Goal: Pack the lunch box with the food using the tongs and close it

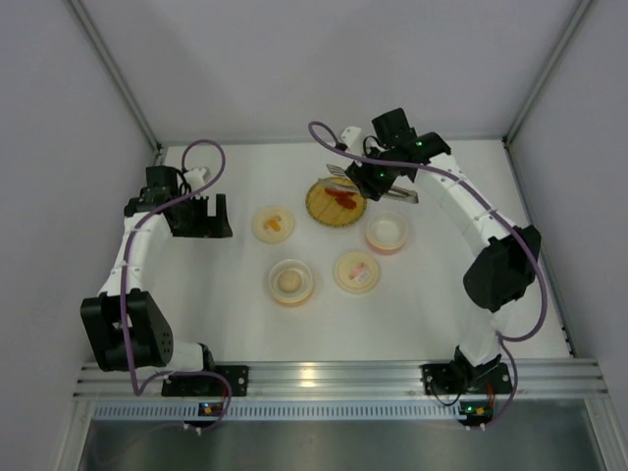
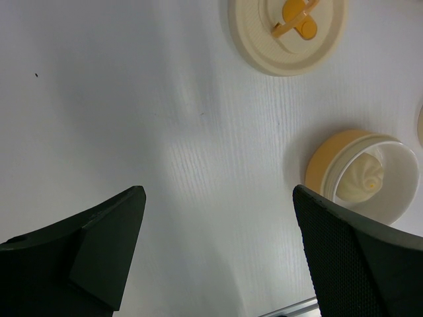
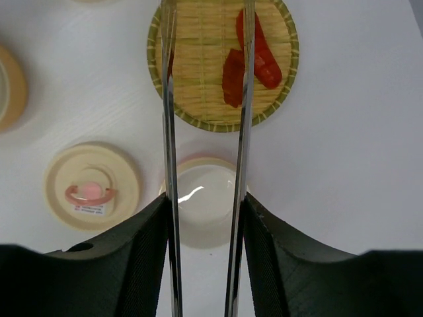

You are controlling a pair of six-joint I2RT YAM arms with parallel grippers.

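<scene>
A round wicker plate with red food pieces stands at the back. My right gripper, carrying long tongs, is over it, open, nothing seen between the tong blades. A cream-orange lunch container holds a pale swirled bun. A pink-rimmed white container is beside the plate, below the tongs in the right wrist view. My left gripper stands open at the left of the table, empty.
A lid with orange clasp lies left of the plate; a lid with pink clasp lies at front right. The left side and far right of the table are clear.
</scene>
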